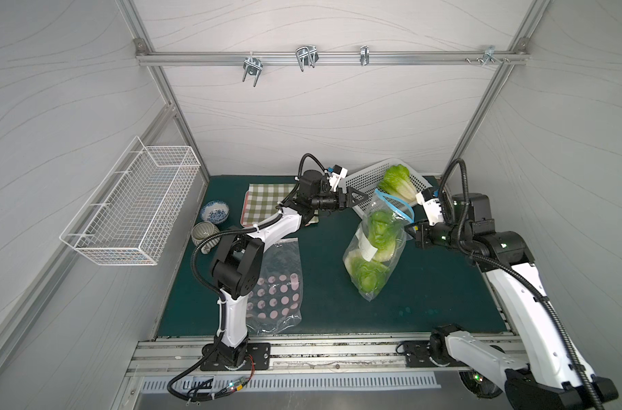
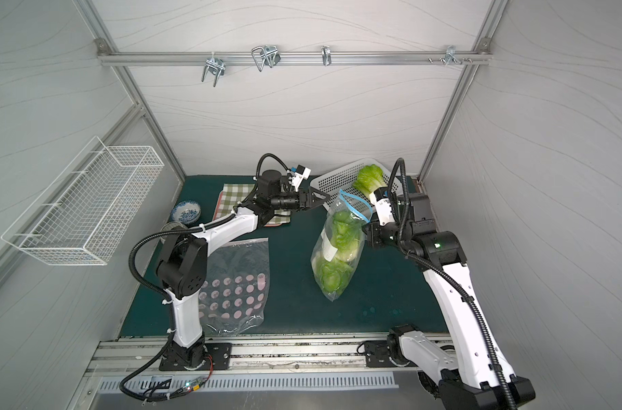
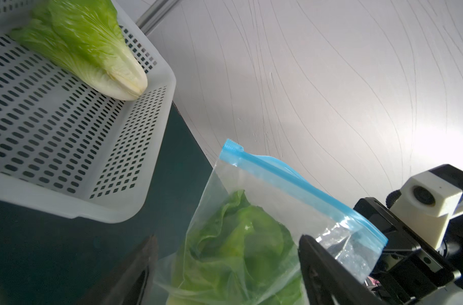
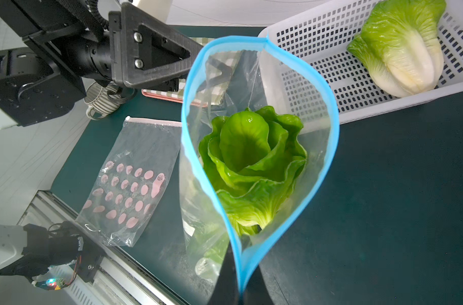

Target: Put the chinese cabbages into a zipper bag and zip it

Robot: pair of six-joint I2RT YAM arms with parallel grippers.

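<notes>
A clear zipper bag with a blue zip rim (image 1: 394,203) hangs upright over the table, its mouth gaping in the right wrist view. Leafy green cabbage fills it, with one cabbage (image 4: 251,152) facing the mouth and another (image 1: 369,274) low in the bag. My right gripper is shut on one end of the rim. Opposite, my left gripper (image 1: 363,198) stands open near the rim's far side; in the left wrist view its fingers (image 3: 325,269) are spread, with the bag seen between them. Another cabbage (image 4: 409,48) lies in the white basket (image 4: 379,112).
A second, flat zipper bag with pink dots (image 4: 129,188) lies on the left. Behind it are a checkered cloth (image 1: 273,198), a bowl (image 1: 215,212) and a striped cup (image 1: 203,233). The front right of the green table (image 1: 441,294) is bare.
</notes>
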